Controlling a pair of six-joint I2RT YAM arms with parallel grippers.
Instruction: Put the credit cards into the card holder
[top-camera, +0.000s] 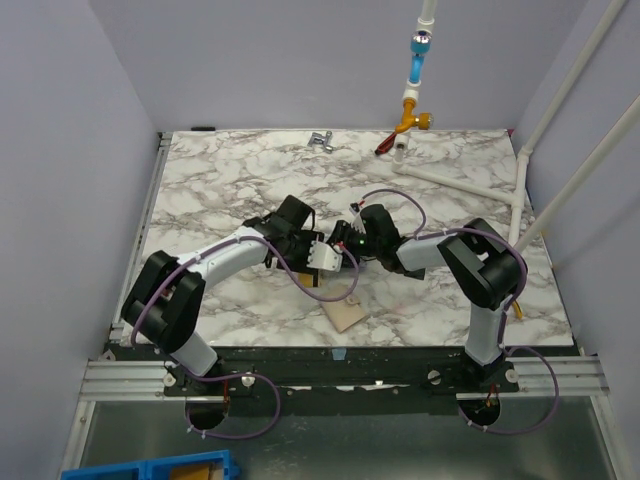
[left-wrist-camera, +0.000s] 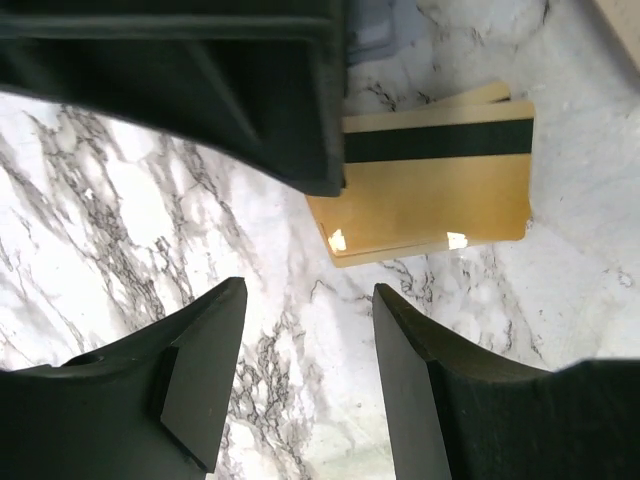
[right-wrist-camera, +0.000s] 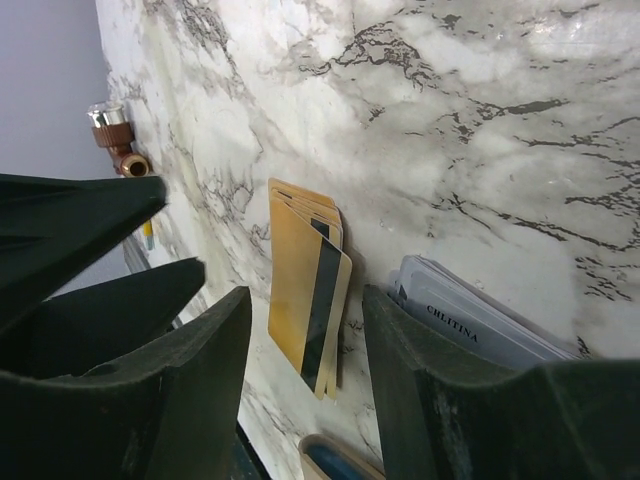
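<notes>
Gold cards (left-wrist-camera: 430, 195) with a dark stripe lie stacked and slightly fanned on the marble table; their edge (top-camera: 308, 280) shows in the top view. My left gripper stands open beside them, nothing between its fingers. My right gripper is also open; the gold cards (right-wrist-camera: 310, 285) appear beyond the gap between its fingertips. A stack of silver-grey cards with print (right-wrist-camera: 465, 315) is partly behind the right finger. A tan piece with a dark opening (right-wrist-camera: 335, 460) is cut off at the bottom. Which of these is the card holder, I cannot tell.
Both grippers are close together; dark parts of the other gripper cross the left wrist view. A tan flat piece (top-camera: 343, 312) lies in front of them. White pipes (top-camera: 460, 185) stand at the right. The back left of the table is clear.
</notes>
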